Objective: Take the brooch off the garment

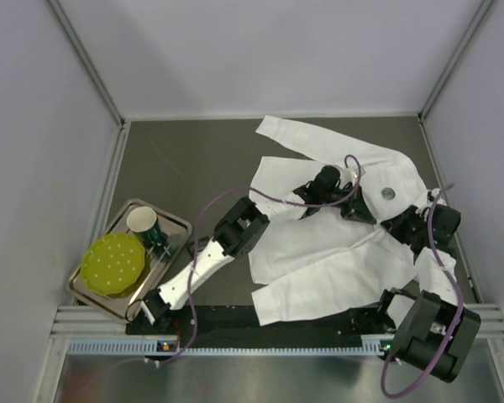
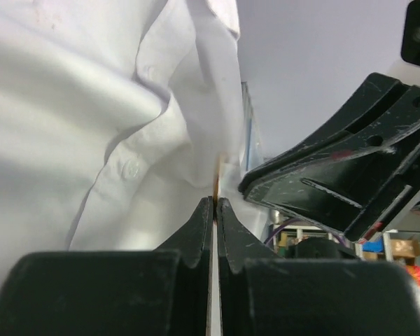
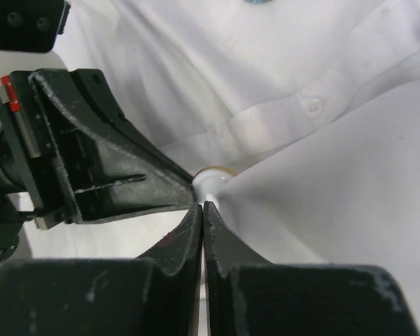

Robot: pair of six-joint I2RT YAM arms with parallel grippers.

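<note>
The white garment (image 1: pixel 319 243) lies spread over the table. Near its middle, toward the right, is a round white brooch with a gold rim, partly hidden; it appears edge-on as a thin gold line in the left wrist view. My left gripper is shut on it, with the cloth close around. From the other side, my right gripper is shut, its tips just below the brooch and against or very near the white cloth. Whether a bit of cloth sits between those tips, I cannot tell. Both grippers nearly meet in the top view.
A blue-green round patch (image 1: pixel 388 193) shows on the garment behind the grippers. At the left, a metal tray (image 1: pixel 178 228) holds a green dotted dish (image 1: pixel 113 264) and a dark green and white cup (image 1: pixel 145 225). Bare table (image 1: pixel 193 159) lies at the back left.
</note>
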